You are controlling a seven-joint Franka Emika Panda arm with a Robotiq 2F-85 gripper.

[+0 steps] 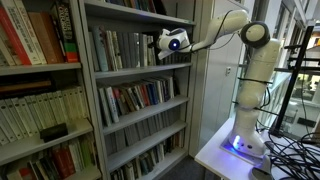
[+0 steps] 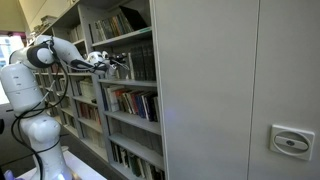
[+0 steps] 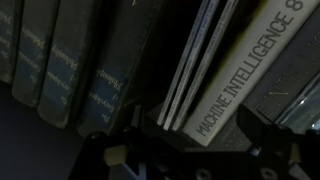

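Note:
My gripper is open in the wrist view, with its dark fingers (image 3: 256,127) apart at the lower edge and nothing held between them. Beyond them, a white book lettered "MACHINE INTELLIGENCE 8" (image 3: 250,75) leans beside thin pale volumes (image 3: 196,68). Dark-spined books (image 3: 125,65) stand to the left. Exterior view 1 has the gripper (image 1: 157,46) at the upper shelf, in front of the books at its right part; whether it touches any cannot be made out. In exterior view 2 the gripper (image 2: 117,63) appears small against the shelf.
The grey bookcase (image 1: 88,70) has several shelves, many packed with books. Shelf boards (image 1: 135,71) lie above and below the gripper. A pale table (image 1: 217,158) stands beneath the arm. Cables (image 1: 293,157) lie at right.

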